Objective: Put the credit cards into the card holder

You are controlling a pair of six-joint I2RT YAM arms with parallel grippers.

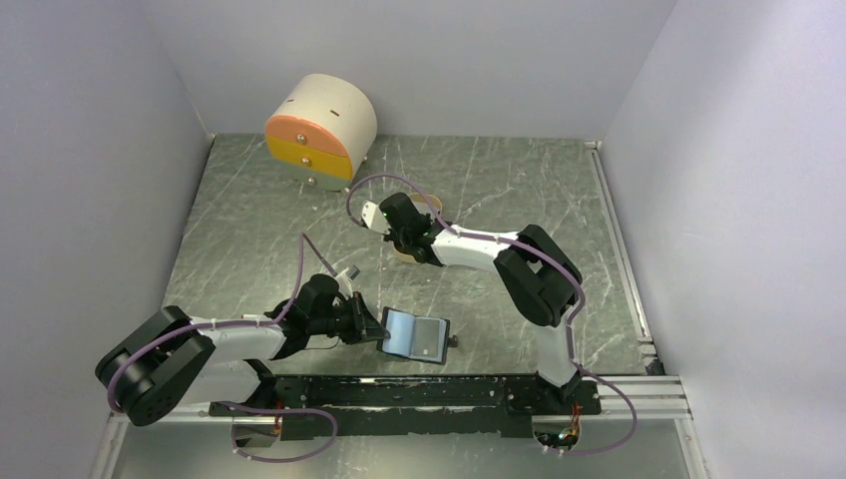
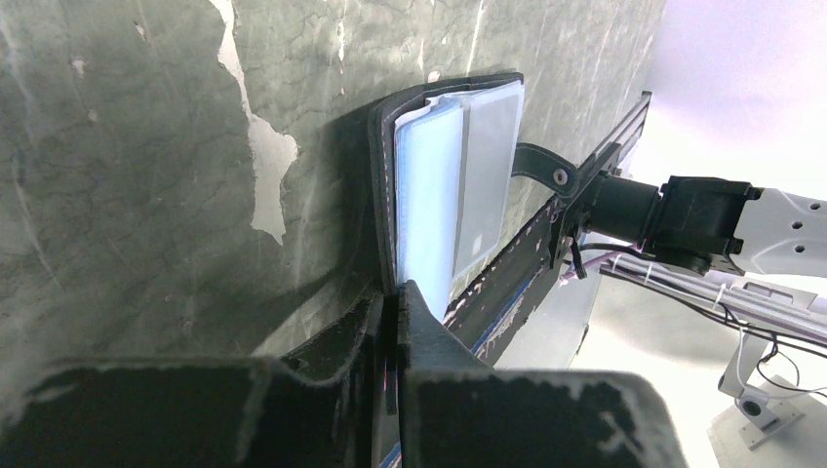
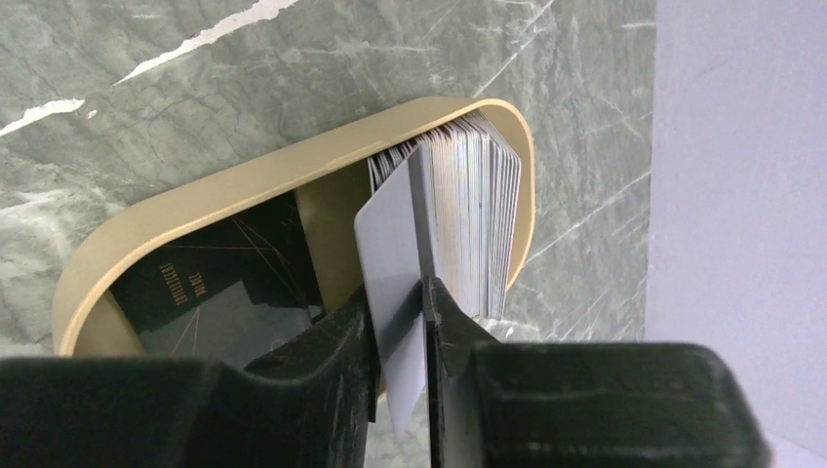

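The card holder (image 1: 429,340), black with pale blue and clear sleeves, lies open near the table's front edge. In the left wrist view my left gripper is shut on the near end of the holder's dark edge (image 2: 382,175). A tan oval box (image 3: 180,208) holds a packed row of upright cards (image 3: 478,195) at one end. One grey card (image 3: 388,229) leans away from that row, its lower part between the fingers of my right gripper. Those fingers stand apart over the box, partly hiding the card.
Dark printed matter (image 3: 219,268) covers the floor at the box's other end. A cream cabinet (image 1: 339,115) with coloured drawers stands at the back left. The table's right side and back right are clear. Walls border the table at the back and sides.
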